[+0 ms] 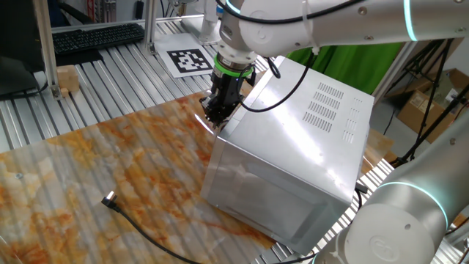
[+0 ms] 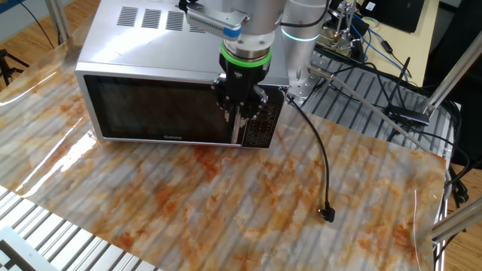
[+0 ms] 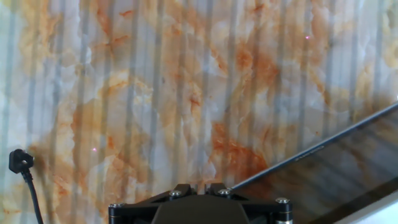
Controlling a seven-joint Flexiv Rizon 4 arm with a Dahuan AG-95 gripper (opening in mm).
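Note:
A silver microwave (image 1: 293, 132) stands on the marbled sheet, its dark door (image 2: 162, 109) closed in exterior view 2. Near the door's right side, beside the control panel (image 2: 260, 129), runs an upright silver handle (image 2: 236, 129). My gripper (image 2: 236, 119) points down at the front of the microwave, its fingers close together around the handle's upper part. In the wrist view the gripper shows only a narrow gap between its fingertips, with a thin piece in it. The handle's top is hidden behind the gripper.
A black power plug (image 2: 327, 214) lies on the marbled sheet (image 2: 226, 203) with its cable trailing to the microwave. The sheet in front of the door is clear. A printed marker (image 1: 187, 61) and a keyboard (image 1: 99, 38) lie farther off.

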